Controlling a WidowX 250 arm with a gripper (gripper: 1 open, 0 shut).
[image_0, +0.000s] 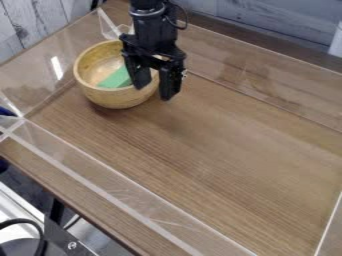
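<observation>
My black gripper (152, 78) hangs at the upper middle, over the right side of a round wooden bowl (123, 97) that holds a green object (115, 78). The gripper's dark fingers point down at the bowl's right rim, partly over it; they appear apart, and nothing shows held between them. Whether they touch the bowl, I cannot tell.
The wooden table (214, 180) is clear across the right and front. A pale wall stands at the top left and top right. Black cables (40, 240) lie at the lower left corner.
</observation>
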